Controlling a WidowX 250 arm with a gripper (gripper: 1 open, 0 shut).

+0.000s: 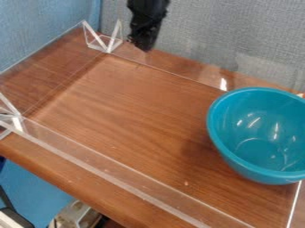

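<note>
My dark gripper (pixel 145 36) hangs at the top centre of the camera view, blurred, in front of the grey back wall and above the rear of the wooden tray. It looks shut, with nothing visible between its fingers. A large teal bowl (pixel 256 142) stands at the right of the wooden surface, which is otherwise bare.
Clear plastic walls edge the surface, with a clear corner piece (pixel 103 40) at the back left and another (pixel 10 116) at the left. Blue-grey padding surrounds the back and left. The middle is free.
</note>
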